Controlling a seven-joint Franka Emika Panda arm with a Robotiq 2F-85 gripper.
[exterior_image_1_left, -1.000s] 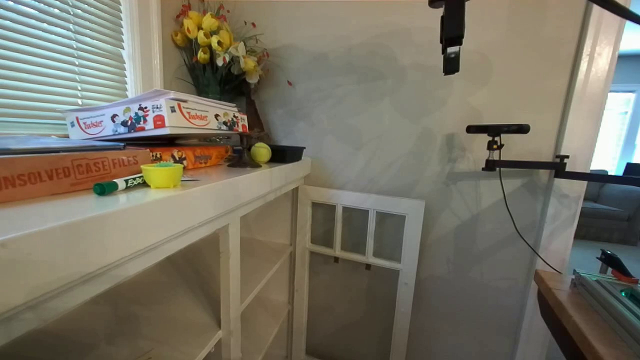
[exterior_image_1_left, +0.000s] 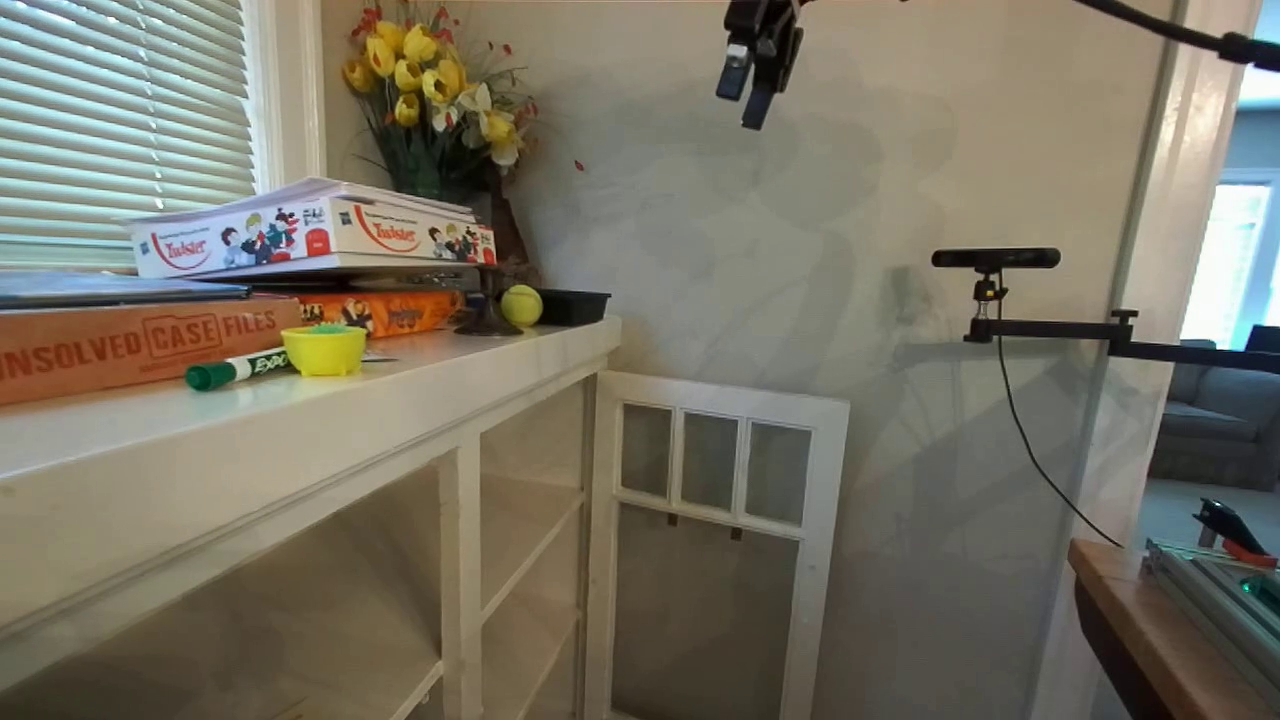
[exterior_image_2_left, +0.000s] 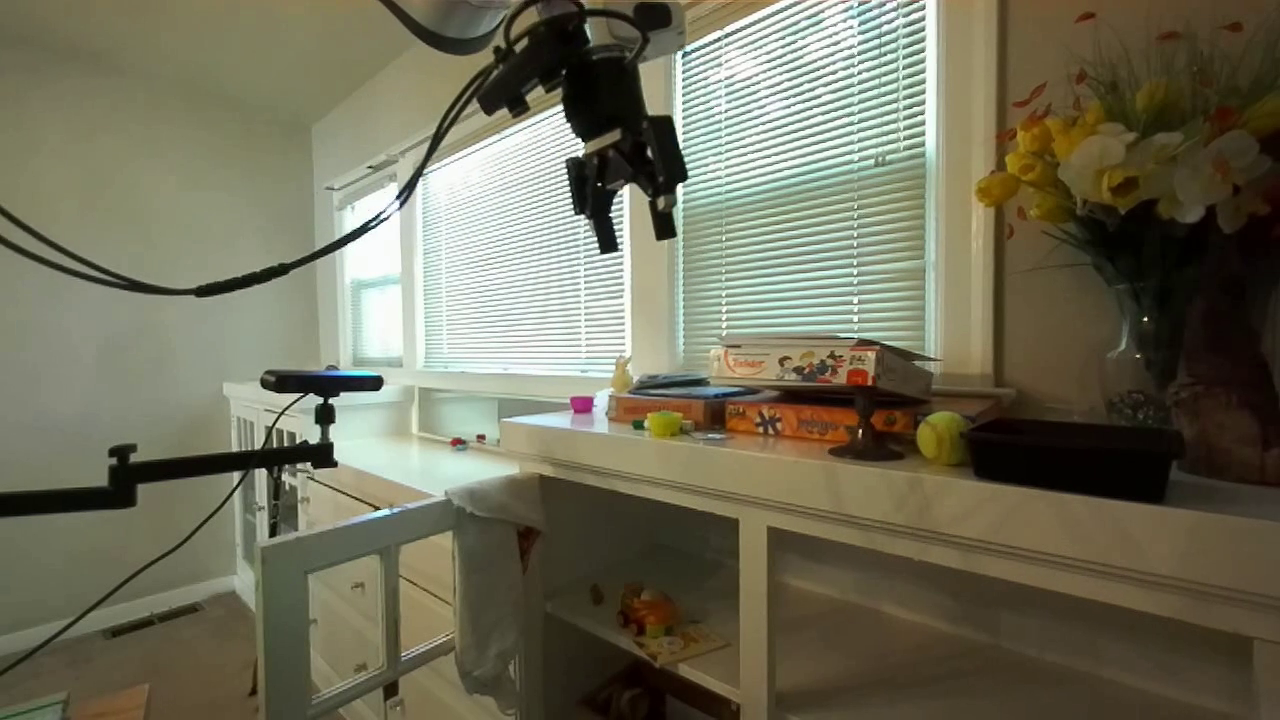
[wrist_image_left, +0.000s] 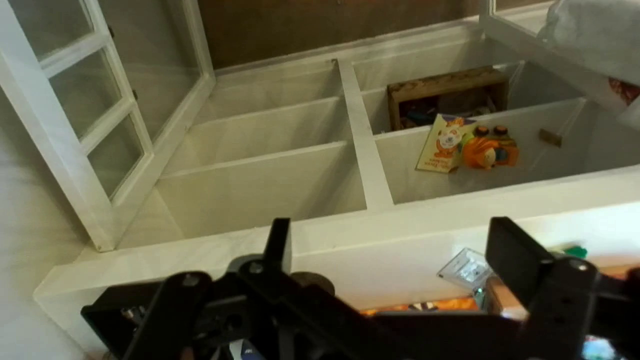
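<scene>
High above the white counter, my gripper (exterior_image_2_left: 636, 240) stands open with nothing between its fingers. It also shows at the top of exterior view 1, well away from the wall and the counter items. On the counter lie a yellow cup (exterior_image_1_left: 324, 350), a green marker (exterior_image_1_left: 234, 370), a tennis ball (exterior_image_1_left: 522, 305), a dark stand (exterior_image_2_left: 866, 430) and a black tray (exterior_image_2_left: 1074, 456). In the wrist view, the two fingers (wrist_image_left: 279, 246) are spread wide over the counter's front edge; the black tray (wrist_image_left: 120, 315) is partly hidden behind the gripper body.
Stacked game boxes (exterior_image_1_left: 312, 234) and a flower vase (exterior_image_2_left: 1134, 348) stand at the back. Below, open shelves hold an orange toy (wrist_image_left: 483, 150) and a wooden box (wrist_image_left: 447, 84). Glass cabinet doors (exterior_image_1_left: 720, 450) swing out. A camera arm (exterior_image_2_left: 216, 462) juts in.
In exterior view 1, my gripper has moved left, towards the counter, and turned so that both fingers now show. The counter objects have stayed put.
</scene>
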